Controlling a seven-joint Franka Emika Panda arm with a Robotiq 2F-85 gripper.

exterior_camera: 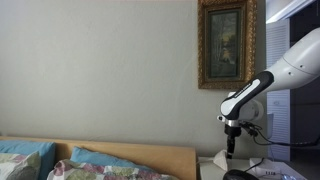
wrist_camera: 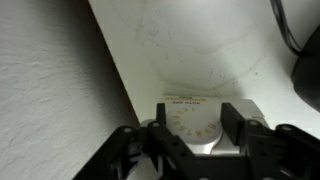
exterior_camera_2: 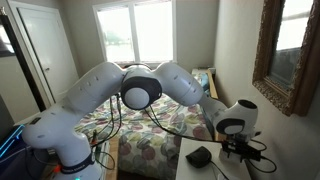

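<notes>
In the wrist view a white round dial (wrist_camera: 194, 124) with marks around its face lies between the fingers of my gripper, which is shut on it. Behind the dial shows a pale label with small print and an orange strip (wrist_camera: 186, 100). Exterior view 1 has the gripper (exterior_camera: 230, 150) pointing down, low over the white tabletop by the wall; the dial is too small to make out there. The arm hides the fingertips in exterior view 2.
A black object (exterior_camera_2: 199, 157) with a cable sits on the white table (exterior_camera_2: 183, 171) beside the gripper. Close on the other side is the wall (wrist_camera: 45, 110). Above hangs a framed picture (exterior_camera: 226, 45). A bed with a wooden headboard (exterior_camera: 170, 158) stands nearby.
</notes>
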